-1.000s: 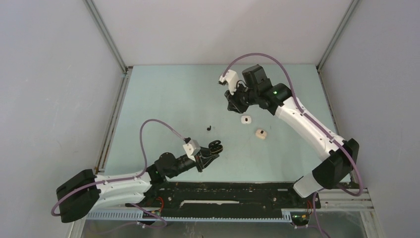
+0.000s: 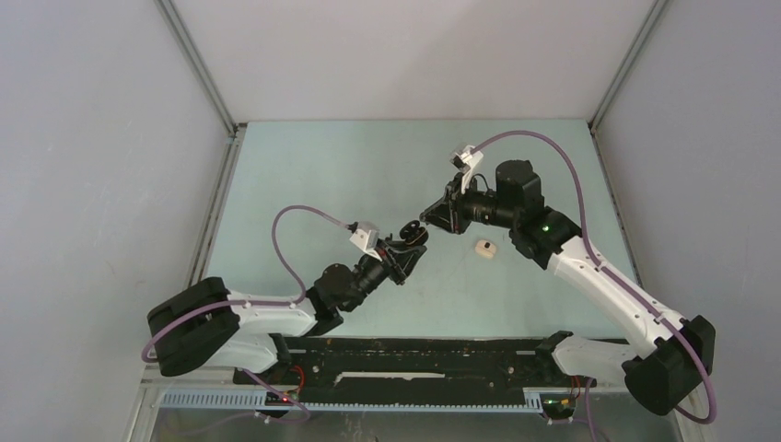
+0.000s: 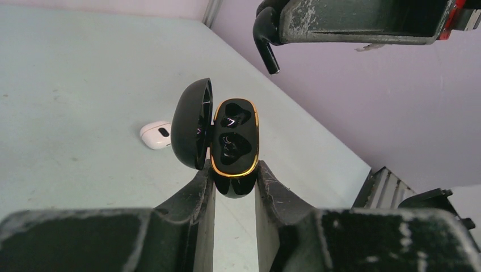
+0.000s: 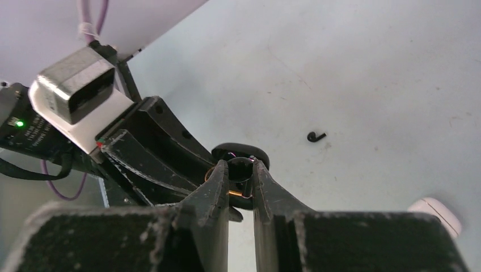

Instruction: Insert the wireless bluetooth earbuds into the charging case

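Note:
In the left wrist view my left gripper is shut on the black, gold-rimmed charging case, held upright with its lid open to the side. Above it and to the right, a black earbud with its stem hanging down is held by my right gripper. The right wrist view shows that gripper shut on the dark earbud, its tips in front of the case. A loose black earbud lies on the table.
A white case lies on the table right of the grippers, also seen in the left wrist view. The back and left of the table are clear.
My left gripper has risen and moved up and right in the top view with the case. My right gripper has come down toward it, so the two are now close together.

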